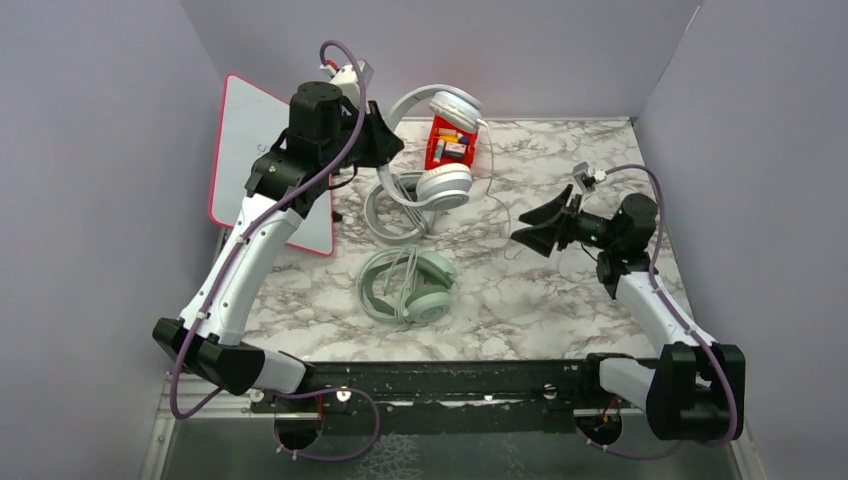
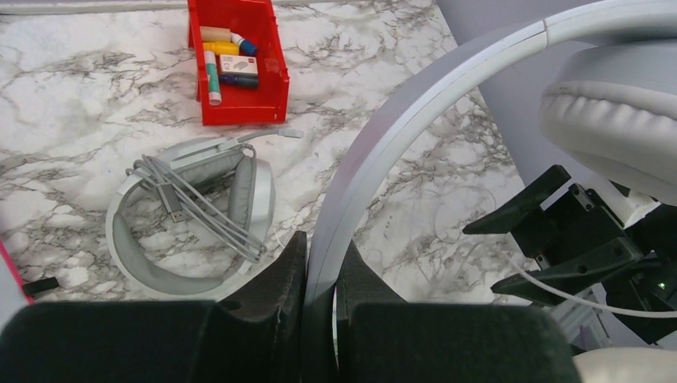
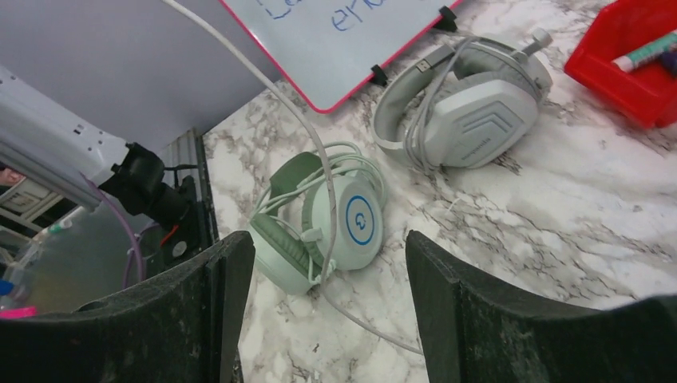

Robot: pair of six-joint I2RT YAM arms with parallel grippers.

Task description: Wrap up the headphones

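White headphones (image 1: pixel 447 187) hang in the air over the left half of the table, with my left gripper shut on their headband (image 2: pixel 383 128). From one earcup a thin white cable (image 1: pixel 492 165) droops to the right toward my right gripper. Low over the table at the right, my right gripper (image 1: pixel 536 226) has its fingers spread apart. In the right wrist view the cable (image 3: pixel 331 215) runs down between the spread fingers, with clear space on both sides. The cable's far end is hard to make out.
Below lie grey headphones (image 1: pixel 378 215) and green headphones (image 1: pixel 377 310), each with its cable bundled. A red bin (image 1: pixel 434 148) with small items stands at the back. A whiteboard (image 1: pixel 245 150) leans at the left. The right half of the table is mostly bare.
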